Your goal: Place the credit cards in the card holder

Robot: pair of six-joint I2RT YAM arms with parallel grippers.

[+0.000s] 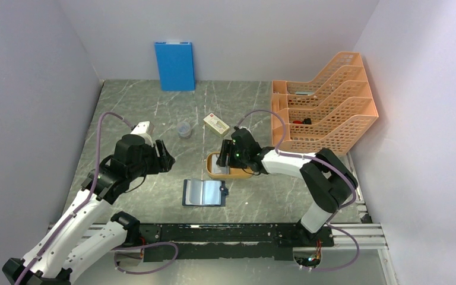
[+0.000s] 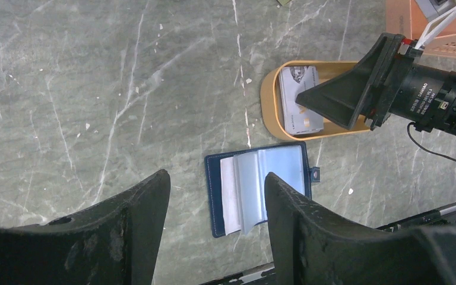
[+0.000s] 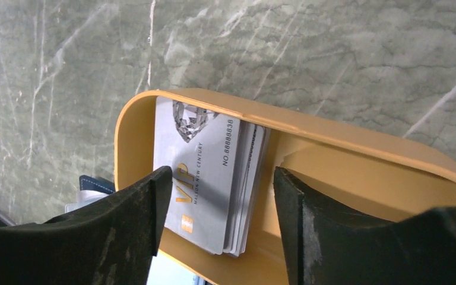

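Observation:
A stack of silver credit cards (image 3: 197, 184) stands at the left end of an orange tray (image 3: 356, 142). My right gripper (image 1: 225, 153) hangs over it, fingers apart, nothing seen gripped; in the right wrist view its fingertips (image 3: 160, 181) flank the stack. The card holder (image 1: 205, 192) lies open below the tray, its clear sleeves showing in the left wrist view (image 2: 279, 178). My left gripper (image 1: 161, 155) is raised over the left of the table, fingers apart and empty.
An orange slotted organiser (image 1: 326, 119) stands at the right rear. A small box (image 1: 216, 124) and a clear cup (image 1: 184, 130) sit behind the tray; a blue board (image 1: 175, 65) is at the back. The left of the table is clear.

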